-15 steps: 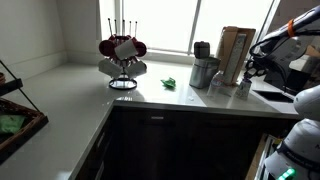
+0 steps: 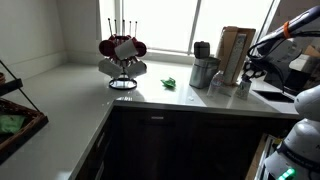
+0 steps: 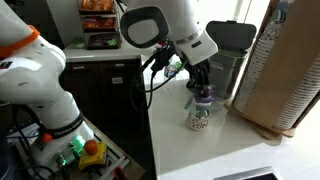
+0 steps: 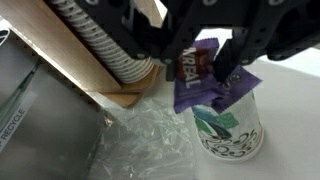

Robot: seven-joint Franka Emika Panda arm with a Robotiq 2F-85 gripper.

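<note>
In the wrist view, a purple packet (image 4: 225,92) with "UNREAL" printed on it stands up at the mouth of a white patterned paper cup (image 4: 237,143). My gripper is right over them, its dark fingers around the packet's upper part. Whether the fingers press on the packet cannot be told. In exterior view 2, the gripper (image 3: 202,91) reaches down to the cup, which sits upright on the white counter. Exterior view 1 shows the arm at the far right, with the gripper (image 2: 249,74) small and dark.
A clear plastic bag (image 4: 150,140) lies beside the cup. Close by stand a wooden-sided rack (image 3: 270,75) and a grey bin (image 3: 229,55). A green cloth (image 2: 168,83) is farther along the counter, where there is free room.
In exterior view 1, the gripper and wrist have shifted slightly at the cup's place, a little lower and to the left. The counter objects look unchanged.
</note>
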